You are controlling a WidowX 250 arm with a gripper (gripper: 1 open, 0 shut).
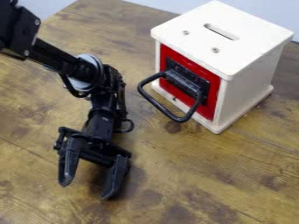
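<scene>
My black gripper (91, 175) hangs low over the wooden table at the left, fingers pointing toward the near edge, standing open with nothing visible between them. To its upper right stands a white wooden box (243, 83) with a slot in its top and a red front panel (207, 112). A black, loop-shaped handle (177, 115) sticks out from a dark mechanism on that panel. The gripper is apart from both box and handle.
The wooden table (211, 184) is bare in front of the box and right of the gripper. A pale wall runs behind the table's far edge at the top.
</scene>
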